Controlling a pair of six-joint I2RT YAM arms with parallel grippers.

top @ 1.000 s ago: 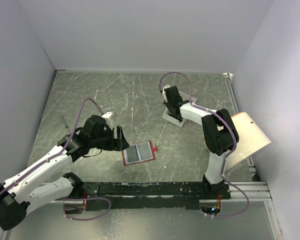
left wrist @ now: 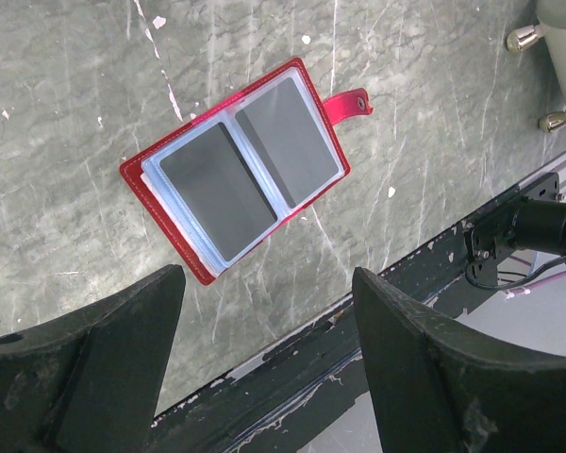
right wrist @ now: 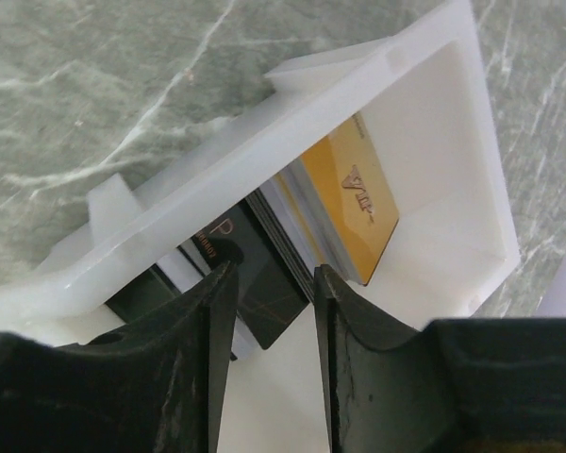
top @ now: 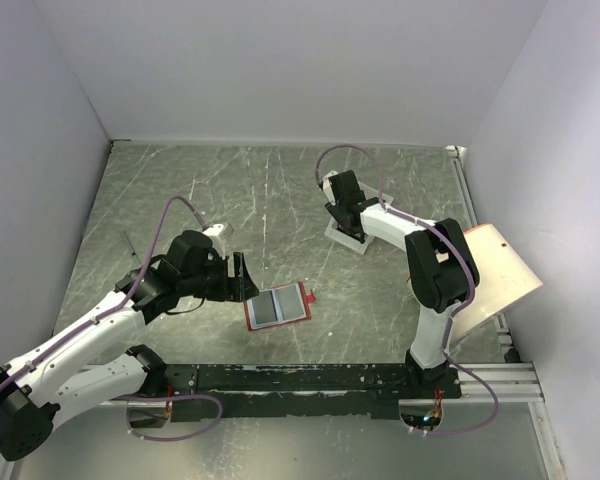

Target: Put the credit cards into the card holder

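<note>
The red card holder (top: pixel 277 305) lies open on the marble table, its clear sleeves (left wrist: pixel 217 193) showing grey. My left gripper hangs open above and beside it, nothing between its fingers. A white tray (right wrist: pixel 434 142) holds stacked cards: a yellow card (right wrist: pixel 354 193), a black card (right wrist: pixel 250 269) and more beside them, leaning along its wall. My right gripper is over the tray, its fingertips at the black card, part open with a gap between them; whether anything is between them is unclear.
A light board (top: pixel 490 280) leans at the right edge of the table. The middle and back left of the marble surface are clear. A dark rail (top: pixel 290 378) runs along the front edge.
The right arm's wrist has shifted very slightly at the tray. The left arm and card holder have not moved.
</note>
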